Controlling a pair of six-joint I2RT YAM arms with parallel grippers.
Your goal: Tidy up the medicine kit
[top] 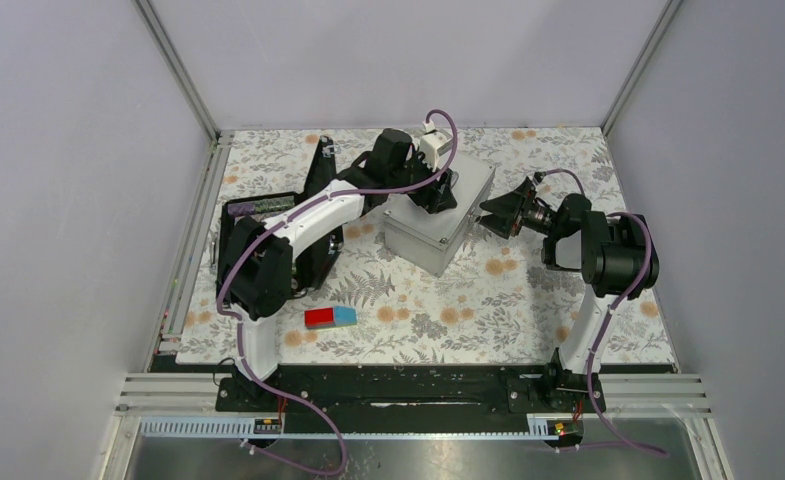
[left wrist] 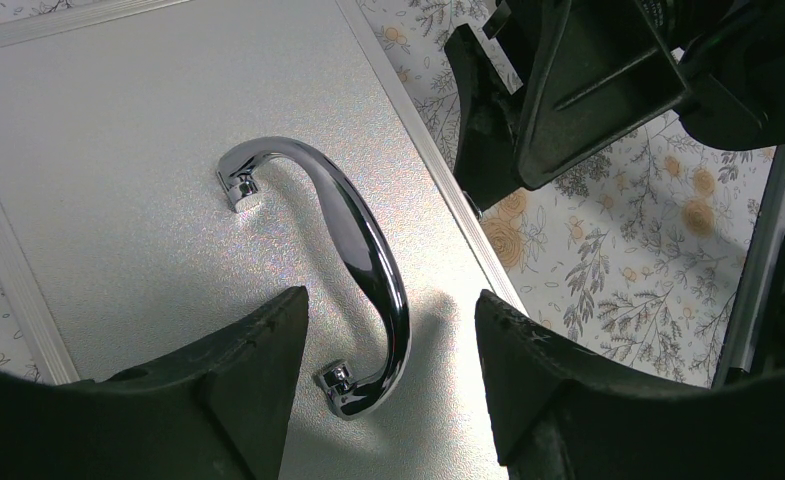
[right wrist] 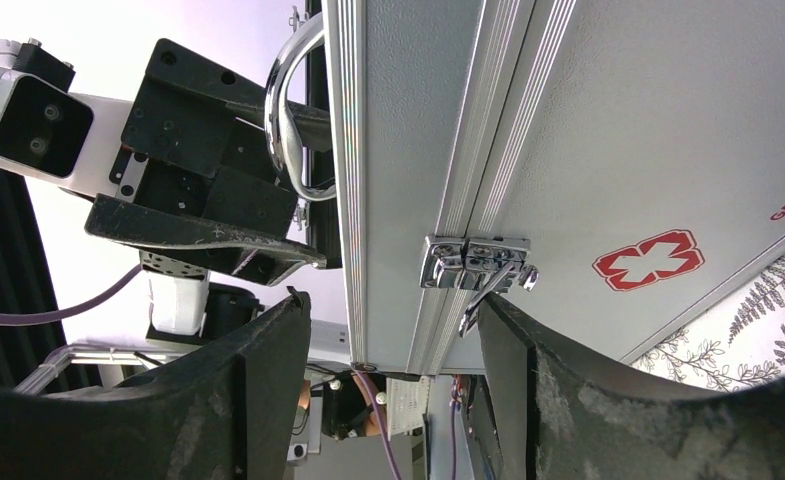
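The silver medicine case (top: 420, 238) stands on the patterned cloth, its lid down. On the lid is a chrome handle (left wrist: 353, 235); my left gripper is part open above it, one finger on either side. Facing the case's right side, my right gripper is also part open. A metal latch (right wrist: 473, 262) sits across the lid seam there. The lever of this latch stands out from the case wall beside the right-hand finger (right wrist: 508, 345), seemingly against its tip. A red cross emblem (right wrist: 648, 260) marks the case wall.
To the left lies an open black case (top: 236, 210) with items inside, partly covered by my left arm. A small red and blue box (top: 330, 317) rests near the front. Cloth in front of the silver case is clear.
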